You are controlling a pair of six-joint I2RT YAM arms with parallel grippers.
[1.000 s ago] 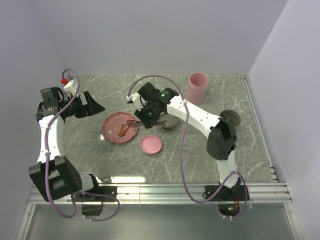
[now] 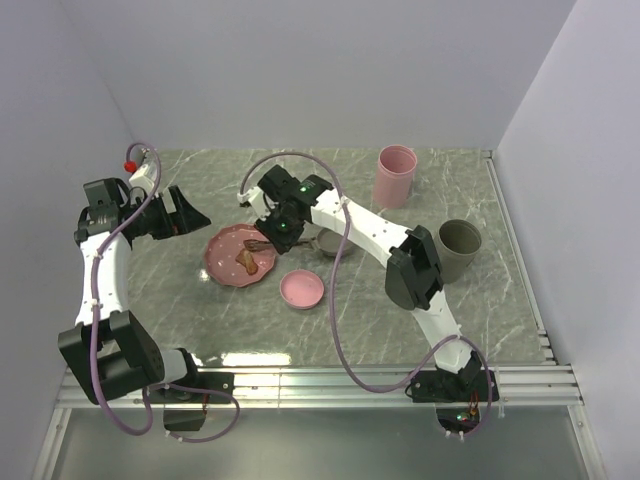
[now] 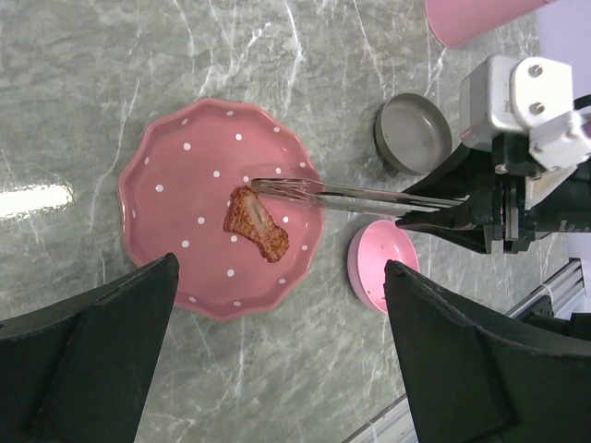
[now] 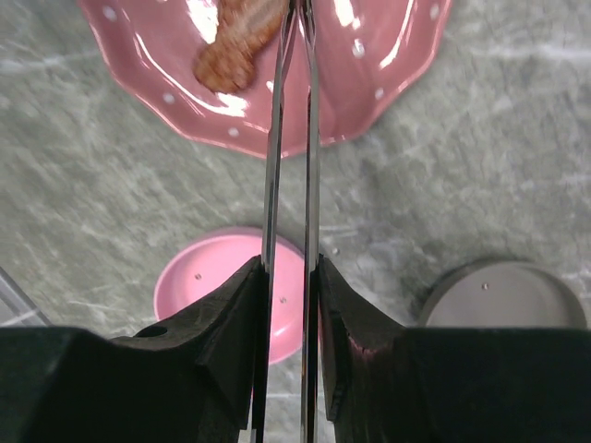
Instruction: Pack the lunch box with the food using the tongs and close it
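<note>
A scalloped pink plate [image 2: 226, 268] holds a browned piece of food [image 3: 255, 226]. My right gripper [image 2: 278, 232] holds metal tongs [image 4: 312, 194] over the plate, their tips at the food's end; whether the tips grip it I cannot tell. The right gripper's fingers close around the tongs' arms. My left gripper [image 2: 188, 212] stands open and empty, left of and above the plate. A small pink bowl [image 2: 301, 287] sits right of the plate toward the front, and a grey bowl [image 3: 413, 134] lies behind it, partly hidden by the right arm in the top view.
A pink cup [image 2: 395, 182] stands at the back right and a dark grey cup [image 2: 458, 249] at the right. The marble table [image 2: 190, 300] is clear at the front left and far back. The right arm spans the middle.
The right arm and tongs have moved left, further over the plate. The left arm has shifted very slightly.
</note>
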